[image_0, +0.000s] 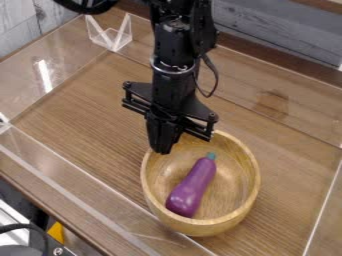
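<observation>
My black gripper (162, 136) hangs just over the back-left rim of a round yellow bowl (238, 204), pointing down. It looks shut, with nothing visible between its fingers. A purple eggplant-like object (193, 186) lies inside the bowl, below and right of the gripper, apart from it.
The wooden table (74, 125) is largely clear to the left and right. A clear plastic object (110, 30) stands at the back left. A dark cable lies at the front-left edge.
</observation>
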